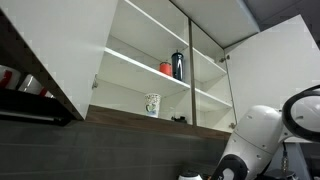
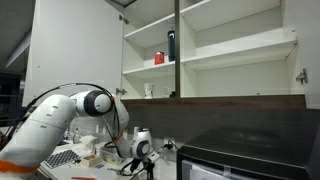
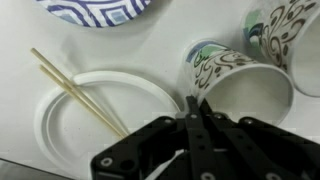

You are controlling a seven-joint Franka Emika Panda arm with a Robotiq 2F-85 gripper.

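A cup with a brown leafy pattern shows in the wrist view, its open mouth toward the camera. My gripper is shut, with its fingertips at the near-left rim of this cup. Whether the thin rim is pinched between them is hidden. A second patterned cup stands close beside it at the upper right. In exterior view 2 my gripper is low over the counter, small and hard to make out; exterior view 1 shows only the arm near the bottom edge.
A white plate lies left of the cup with chopsticks across it. A blue-patterned bowl is at the top. Above the counter are open shelves with a cup, a red canister and a dark tall container.
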